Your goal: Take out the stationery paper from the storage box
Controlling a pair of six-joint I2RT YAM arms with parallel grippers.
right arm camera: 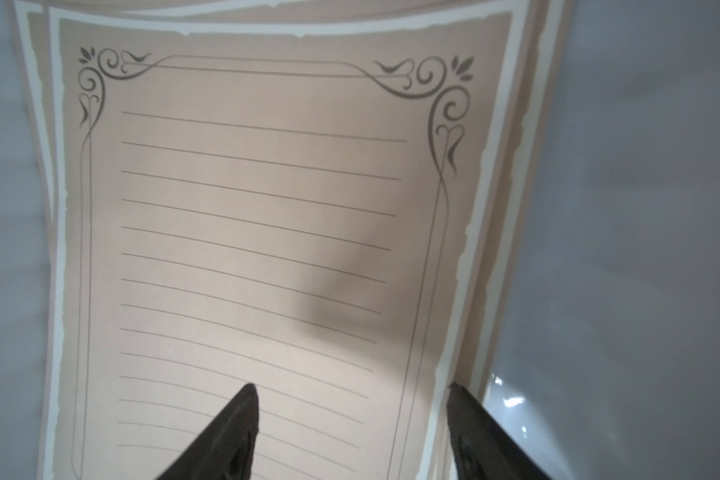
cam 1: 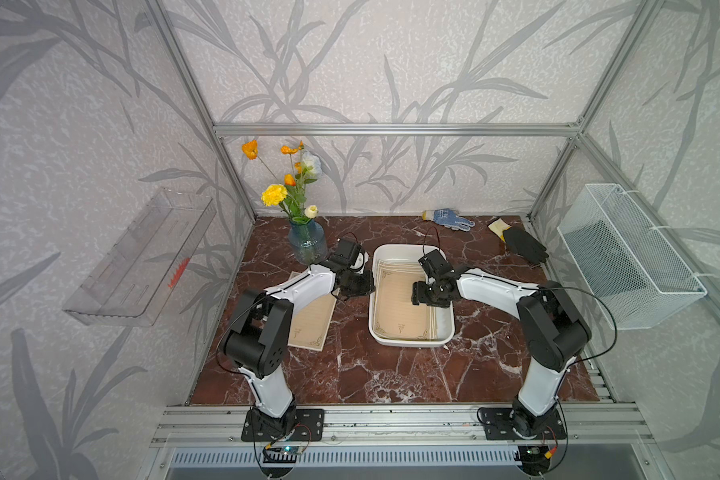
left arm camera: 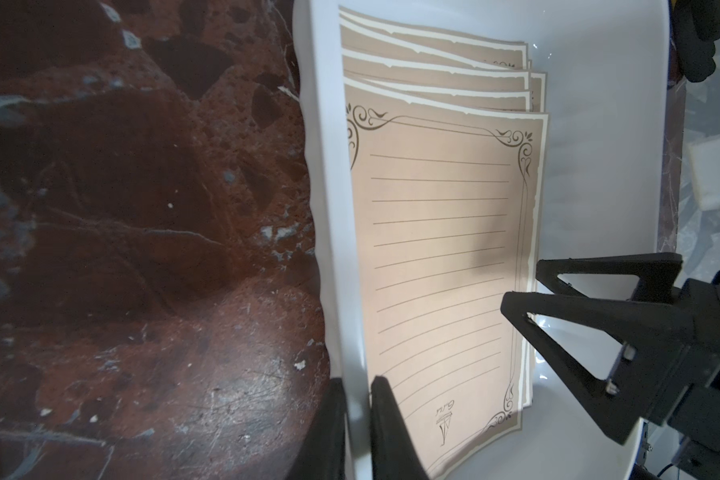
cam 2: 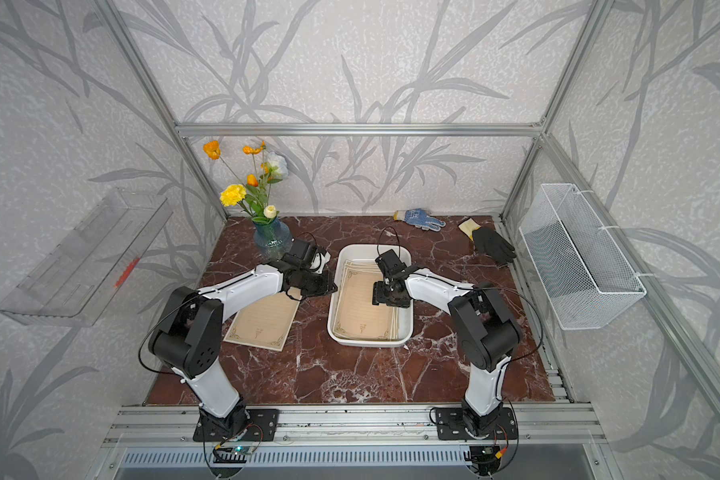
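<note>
A white storage box [cam 1: 412, 343] stands mid-table with several sheets of tan stationery paper [cam 1: 400, 300] stacked unevenly inside it. In the left wrist view, my left gripper is shut on the box's left rim [left arm camera: 336, 200], one finger to each side of the wall. Over the paper's right part, inside the box, my right gripper is open; its fingers [right arm camera: 236, 428] stand apart above the top sheet near its right edge. No paper shows clamped between them. More tan paper [cam 1: 309, 324] lies on the table left of the box, partly hidden under my left arm.
A glass vase [cam 1: 307, 241] of flowers stands behind my left arm. Gloves [cam 1: 448, 219] lie along the back edge. A clear tray [cam 1: 148, 256] and a white mesh basket [cam 1: 632, 264] hang at the sides. In front of the box the table is clear.
</note>
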